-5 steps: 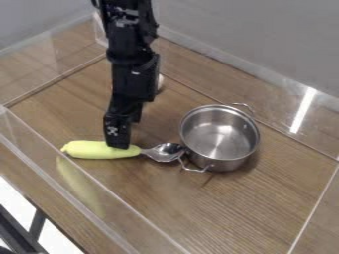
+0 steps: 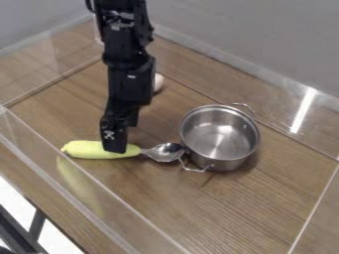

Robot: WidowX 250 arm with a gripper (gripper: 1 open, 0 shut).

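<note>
My black gripper [image 2: 117, 134] hangs from the top of the view with its fingertips just over a yellow-handled spoon [image 2: 95, 149], which lies on the wooden table at the lower left. A metal bowl [image 2: 165, 153] lies at the right end of the spoon. A steel pot [image 2: 217, 133] with two handles stands to the right, close to the spoon. Whether the fingers are open or shut is hard to make out.
A pale object [image 2: 158, 82] is partly hidden behind the arm. Low clear walls edge the wooden table [image 2: 239, 213]. The front right of the table is clear.
My gripper has moved slightly down and to the left, toward the spoon. The pot and spoon have not moved.
</note>
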